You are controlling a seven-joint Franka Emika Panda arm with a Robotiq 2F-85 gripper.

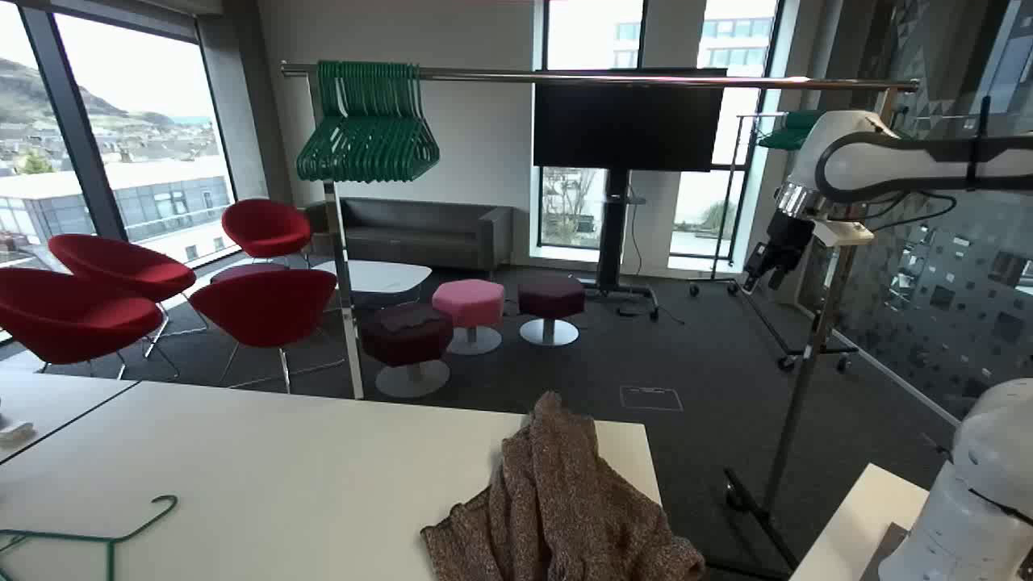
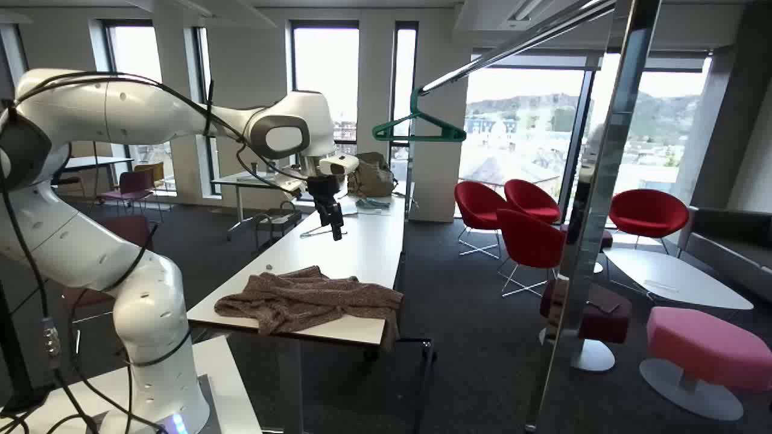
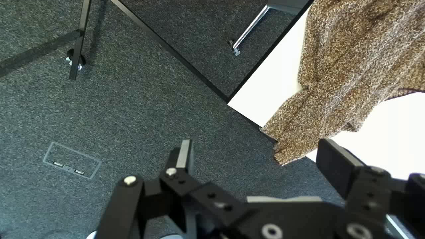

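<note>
My gripper stands open, its two fingers wide apart with nothing between them. A brown knitted garment (image 2: 307,298) lies crumpled at the near end of the white table (image 2: 347,249), one part hanging over the side edge. In exterior view 2 the gripper (image 2: 335,232) points down, well above the tabletop. Exterior view 1 shows the garment (image 1: 562,499) at the bottom and the gripper (image 1: 762,281) high at the right. A green hanger (image 1: 106,537) lies on the table at the lower left. More green hangers (image 1: 373,150) hang bunched at the left end of a metal rail.
The metal rail (image 1: 620,76) runs across above the floor, borne by upright posts (image 1: 813,368). Red chairs (image 1: 259,308) and low stools (image 1: 470,303) stand on the carpet beyond. Between the hanger and the garment the table is bare. A backpack (image 2: 370,175) sits at its far end.
</note>
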